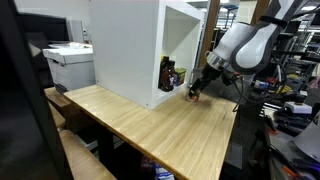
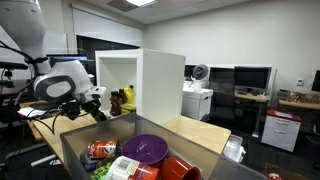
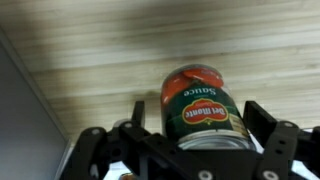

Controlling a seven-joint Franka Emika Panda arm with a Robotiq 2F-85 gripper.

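Note:
A can (image 3: 203, 110) with a red top and a dark green "Del Monte" sauce label fills the middle of the wrist view. My gripper is open, with one black finger on each side of the can; whether either finger touches it, I cannot tell. In exterior view 1 the white arm reaches down to the small red can (image 1: 194, 97) on the wooden table (image 1: 155, 125), just outside the white shelf. Exterior view 2 shows the arm (image 2: 70, 82) at the left, with its fingertips hard to make out.
The white shelf unit (image 1: 130, 45) rises beside the can, with several bottles (image 1: 168, 75) inside its opening. A grey bin (image 2: 125, 128) in the foreground holds a purple bowl (image 2: 145, 149) and several cans. The table's near part is clear.

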